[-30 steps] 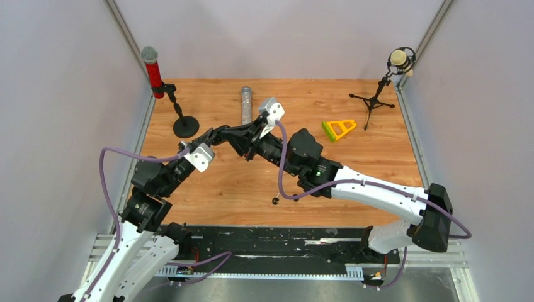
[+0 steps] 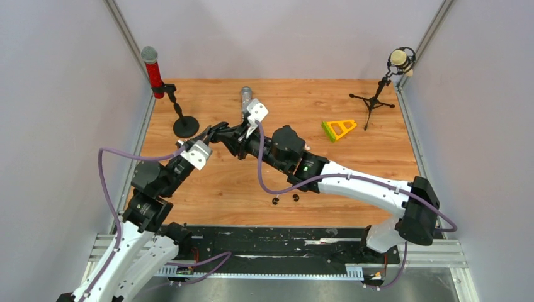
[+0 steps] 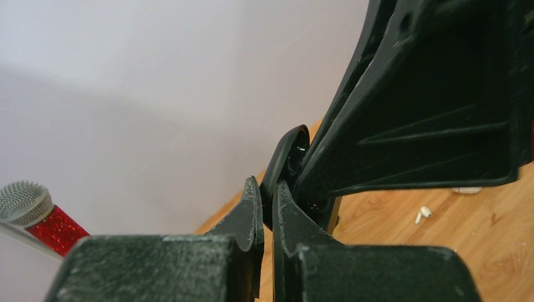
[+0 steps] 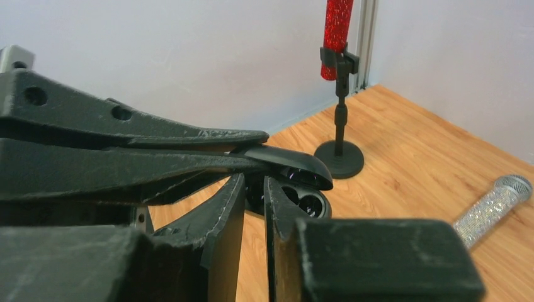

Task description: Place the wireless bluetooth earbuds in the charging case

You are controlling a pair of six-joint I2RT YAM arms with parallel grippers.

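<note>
A black charging case [image 4: 296, 160] with its lid up is held between the two grippers in mid-air, left of the table's centre; the right wrist view shows round cavities inside it. My left gripper is shut with its tips at the case. My right gripper has its fingertips a little apart at the case's front; whether they touch it is unclear. In the left wrist view, a white earbud [image 3: 423, 212] lies on the table below, with another white object [image 3: 466, 189] behind it, partly hidden.
A red microphone [image 2: 153, 75] on a stand is at back left, a silver microphone [image 2: 246, 100] at the back middle, a yellow triangle [image 2: 340, 129] and black mic stand [image 2: 378, 94] at right. Small dark pieces [image 2: 275, 201] lie near the front. The wooden table is otherwise largely clear.
My right arm has shifted left over the last second, its head now closer to my left gripper. My left arm has moved only slightly.
</note>
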